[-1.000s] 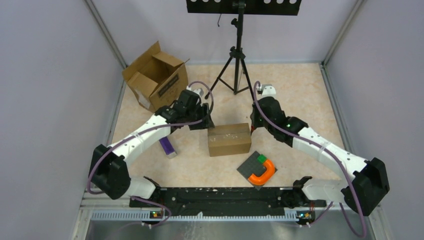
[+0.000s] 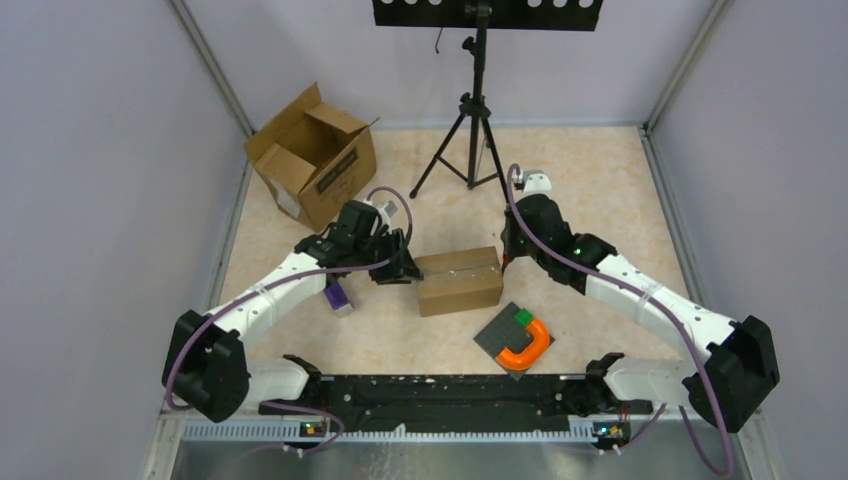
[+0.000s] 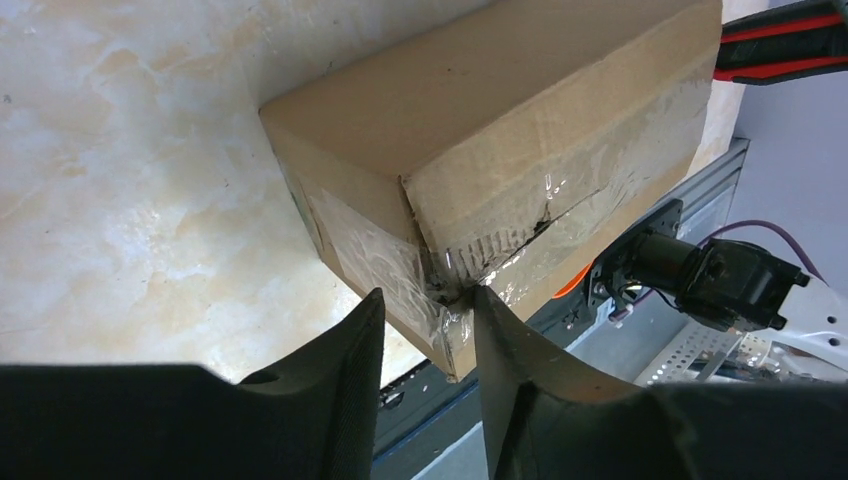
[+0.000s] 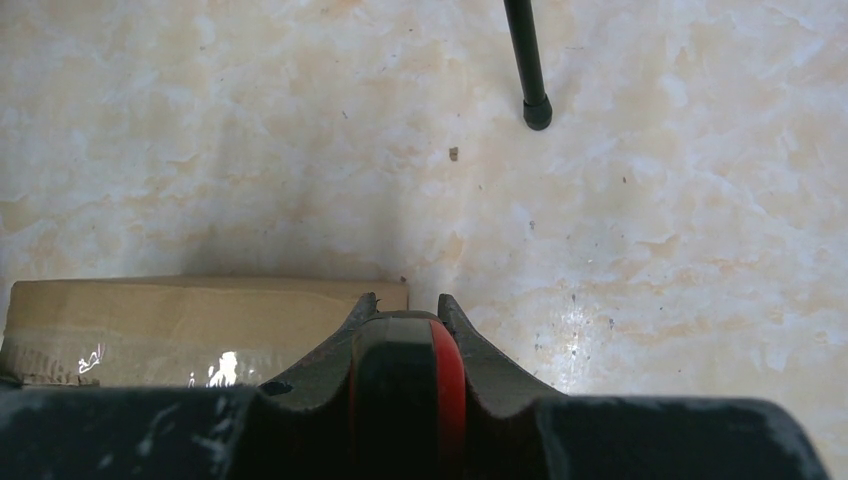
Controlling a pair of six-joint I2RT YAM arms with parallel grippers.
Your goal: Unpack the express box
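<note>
The taped cardboard box (image 2: 460, 282) lies mid-table, its clear tape running along the top seam and over the left end. At that left end is my left gripper (image 2: 415, 273). In the left wrist view its fingers (image 3: 352, 375) stand part open, with the box's taped corner showing between the tips; one tip overlaps the torn tape at the seam. Whether it touches is hard to tell. My right gripper is shut on a black-and-red tool (image 4: 448, 385), just off the box's right end. The tool's working end is hidden in the right wrist view.
A larger open box (image 2: 318, 160) stands at the back left. A purple-and-white carton (image 2: 338, 297) lies beside the left arm. Front right are an orange curved piece (image 2: 535, 345) and a grey pad (image 2: 492, 333). A black tripod (image 2: 475, 130) occupies the back.
My left gripper has come toward the front along the box's left end, its forearm lowering in the picture. The box has shifted very slightly forward. My right arm stays put.
</note>
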